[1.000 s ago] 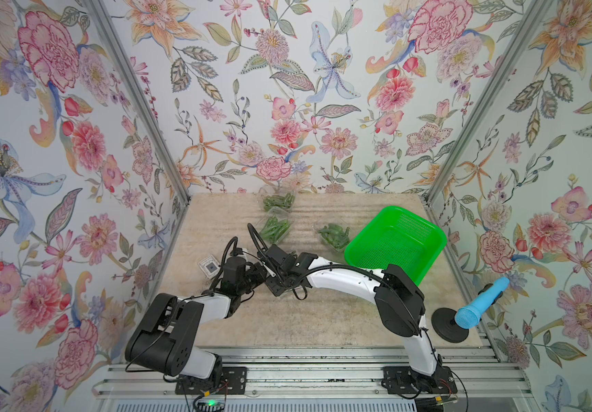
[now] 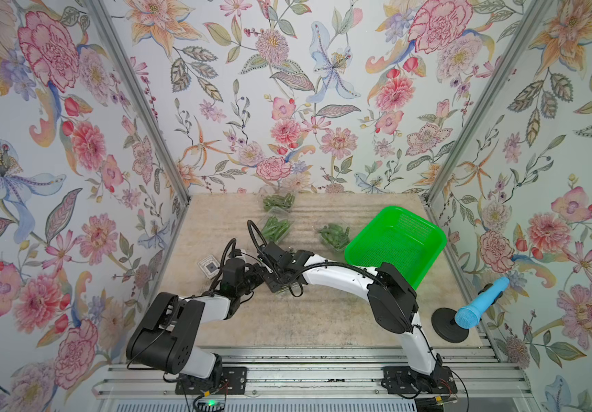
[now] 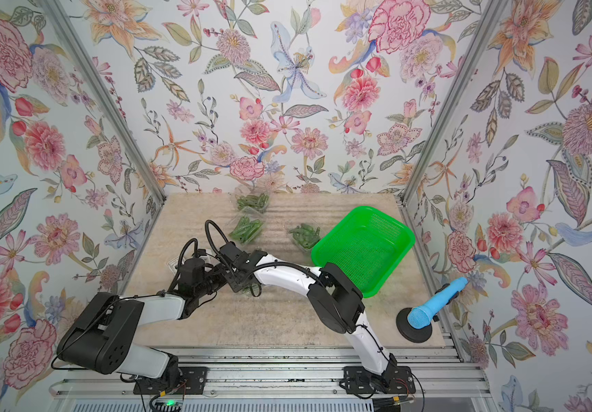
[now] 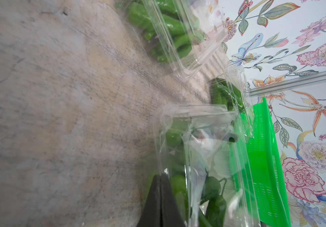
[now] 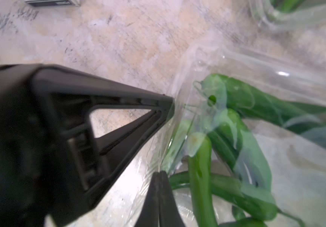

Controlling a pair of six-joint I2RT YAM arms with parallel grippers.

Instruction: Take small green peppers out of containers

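Clear containers of small green peppers (image 2: 333, 235) stand on the table; three more (image 2: 275, 230) are behind the grippers. The front container (image 5: 238, 151) lies under both grippers, mostly hidden from above. My left gripper is shut at this container's edge, with peppers behind the clear plastic. My right gripper is also shut, at the container's side, with nothing visible between its fingers. The left gripper's black finger reaches the plastic wall from the left in the right wrist view.
An empty green basket (image 2: 395, 243) fills the right of the table. A small square item (image 2: 210, 265) lies at the left, and a blue cylinder on a black stand (image 2: 480, 302) is at the front right. The front middle table is mostly clear.
My right arm has shifted slightly left and toward the back beside my left gripper. The left arm has barely moved; the back containers are unchanged.
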